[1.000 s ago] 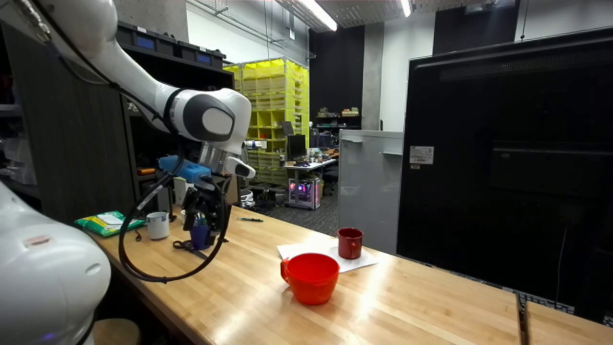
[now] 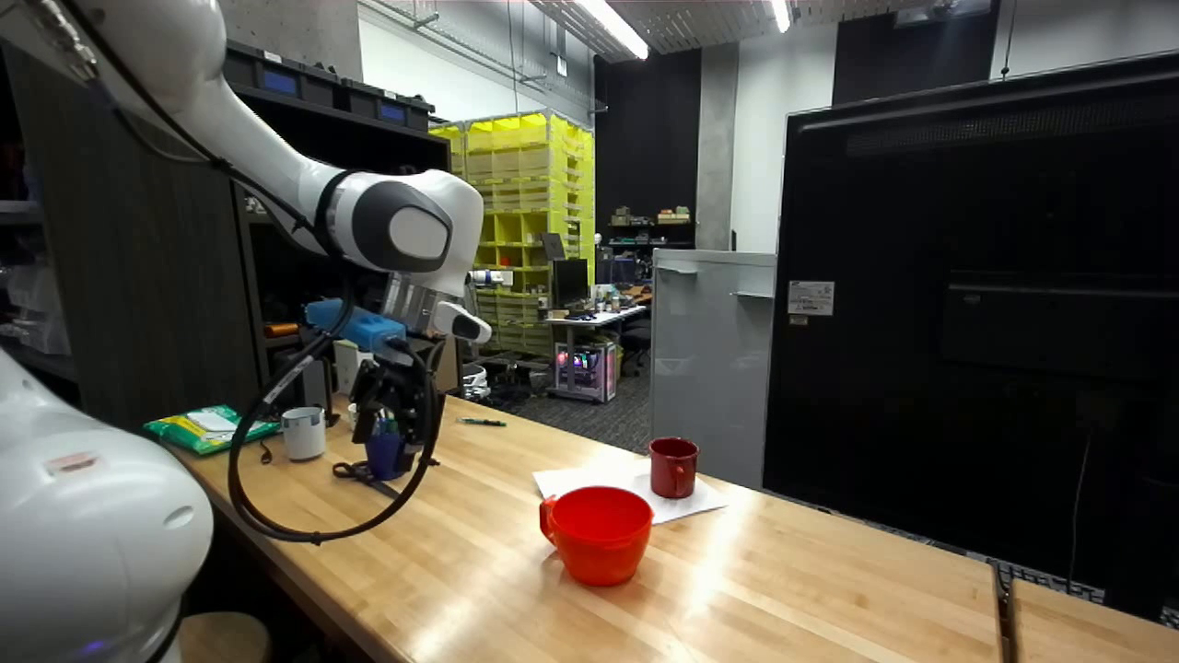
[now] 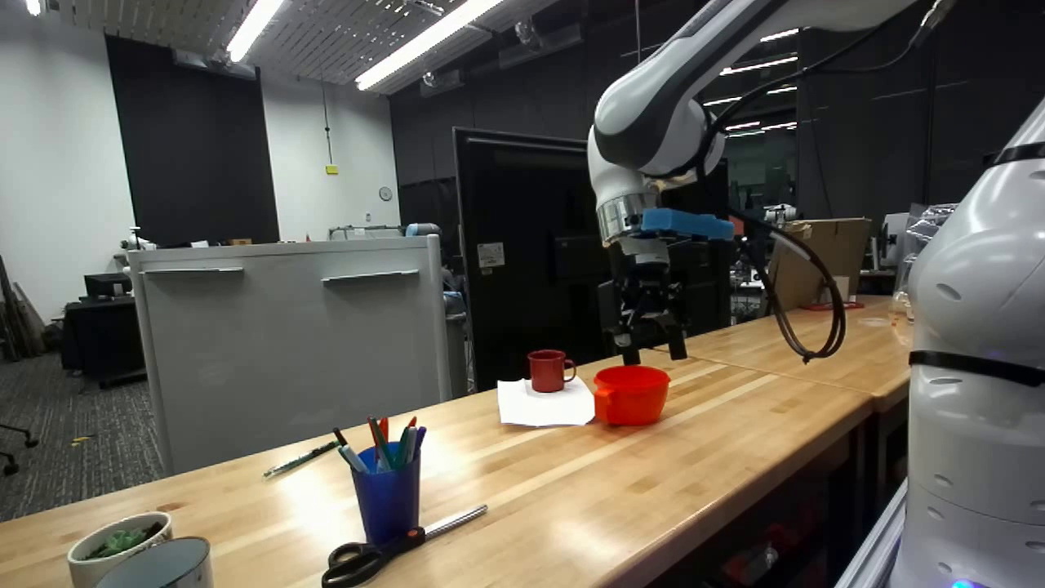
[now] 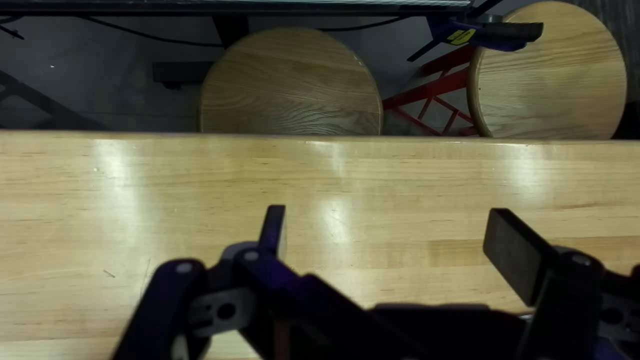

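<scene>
My gripper hangs above the wooden table with its black fingers spread wide; only bare tabletop shows between them in the wrist view. A bright red-orange cup with a handle [image 2: 602, 541] stands upright on the table. Behind it, a dark red mug [image 2: 673, 469] rests on sheets of white paper [image 3: 519, 403]. Exterior view 2 shows a blue cup of pens [image 3: 384, 498] with black-handled scissors [image 3: 364, 560] lying beside it. Neither red vessel appears in the wrist view.
A green pen [image 3: 300, 456] lies near the far edge. A potted plant [image 3: 119, 544], a grey-white mug [image 2: 303, 433] and a green packet [image 2: 210, 429] occupy one end. Two round stools [image 4: 291, 84] stand beyond the table edge. Much of the tabletop is clear.
</scene>
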